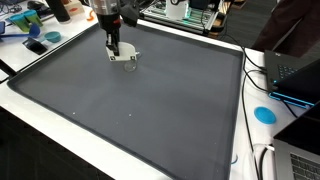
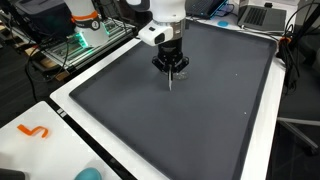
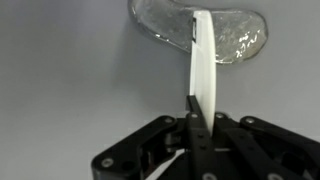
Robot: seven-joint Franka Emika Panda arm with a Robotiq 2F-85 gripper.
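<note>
My gripper (image 2: 167, 66) is shut on a thin white plate (image 3: 203, 65), which stands edge-on between the fingers in the wrist view. In exterior view 1 the white plate (image 1: 122, 53) shows its broad face, with dark spots near its lower corners. A clear, glossy puddle-like patch (image 3: 240, 35) lies on the grey board; the plate's far end overlaps it in the wrist view. Exterior view 1 has the clear patch (image 1: 130, 67) just below the plate. Whether plate and patch touch, I cannot tell.
The dark grey board (image 1: 150, 105) is mostly bare around the patch. Its raised dark grey rim (image 1: 85, 130) runs along the sides. Off to the right are a blue disc (image 1: 265, 115) and laptops; small coloured items crowd the far left.
</note>
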